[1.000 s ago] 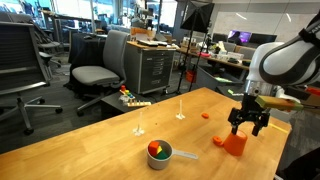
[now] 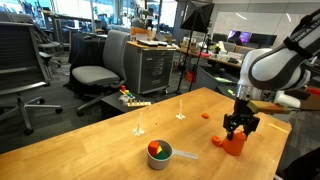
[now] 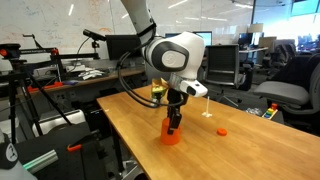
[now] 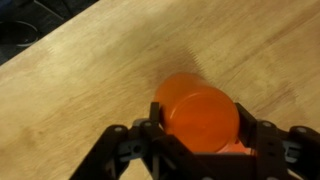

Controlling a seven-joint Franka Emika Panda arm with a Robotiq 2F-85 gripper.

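An orange-red cylinder, like a cup or a lidded bottle (image 2: pixel 235 145), stands upright on the wooden table at the right in exterior view 1. My gripper is shut on it, with a black finger on either side of its round orange top in the wrist view. In exterior view 2 the orange cylinder (image 3: pixel 171 135) sits beneath the arm, near the table's left edge. Its base touches the table.
A small red-orange piece (image 2: pixel 217 141) lies left of the cylinder. A metal bowl (image 2: pixel 159 155) with colourful things stands at the front, a light-coloured utensil (image 2: pixel 185 154) beside it. The left end of the table is clear in exterior view 1.
My gripper has come down onto the orange cylinder and its fingers have closed around the top. The cylinder stands in nearly the same place.
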